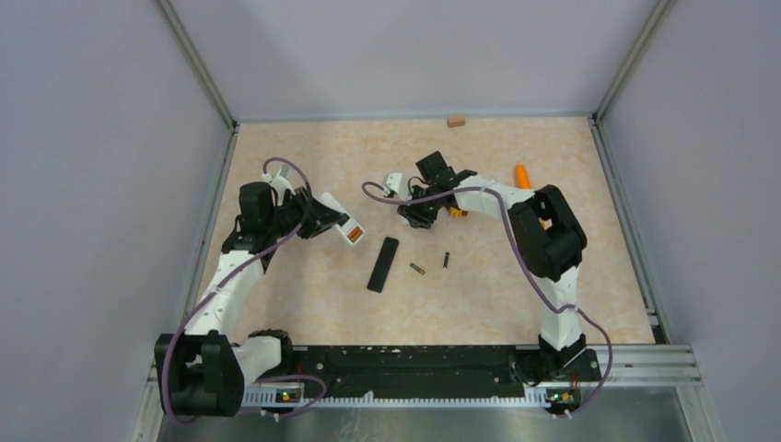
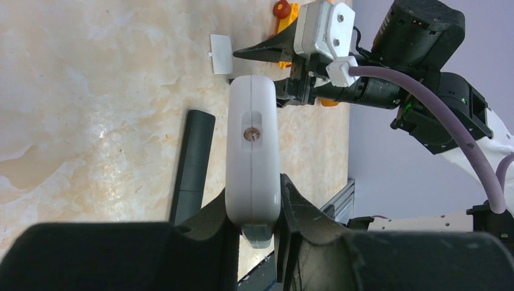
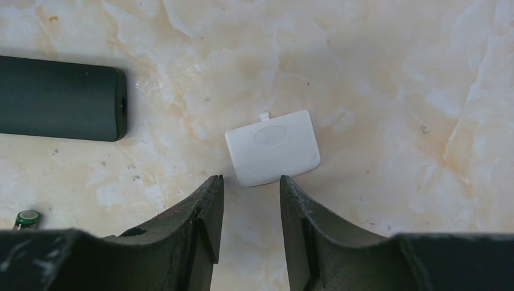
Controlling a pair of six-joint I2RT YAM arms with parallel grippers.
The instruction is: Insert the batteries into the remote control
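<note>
The white remote (image 2: 252,163) is held upright in my left gripper, which is shut on it; from above, its back (image 1: 352,230) shows an orange-and-dark patch in the compartment. The white battery cover (image 3: 271,147) lies on the table. My right gripper is low at the cover's near edge, fingertips a little apart; whether it grips the cover cannot be told. One loose battery (image 1: 417,268), also partly seen in the right wrist view, lies near the middle, another, dark one (image 1: 447,260) to its right.
A black oblong (image 1: 382,264) lies between the arms. An orange tool (image 1: 521,176) and a yellow toy (image 2: 285,21) are behind the right arm, a small tan block (image 1: 456,121) at the back. The front of the table is mostly clear.
</note>
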